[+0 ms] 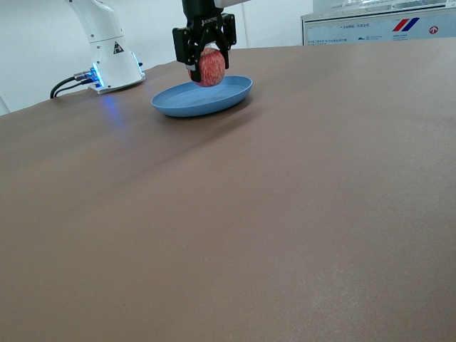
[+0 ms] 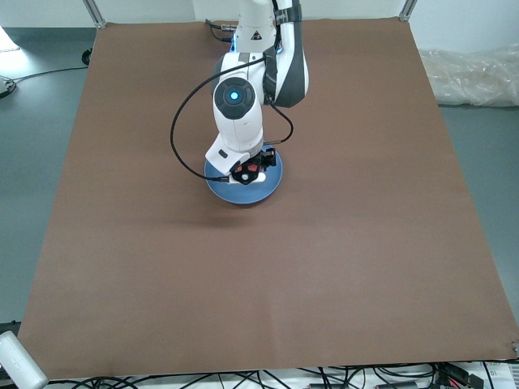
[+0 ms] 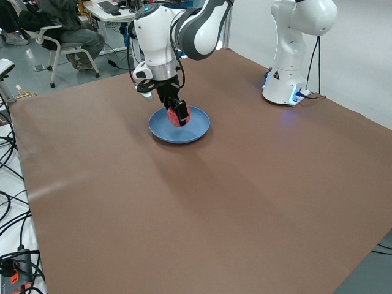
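Observation:
A red apple [image 1: 211,70] is held between the fingers of my black gripper [image 1: 207,60], just above a blue plate [image 1: 178,103]. In the right view the apple [image 3: 173,117] shows within the plate's outline [image 3: 200,127], with the gripper around it. In the left view the arm hides most of the apple, and the gripper [image 2: 251,170] is over the plate [image 2: 240,194].
The wide brown table [image 2: 259,275] is clear around the plate. My white arm base [image 3: 282,86] stands near the wall. Cables [image 2: 324,374] run along the table's near edge in the left view.

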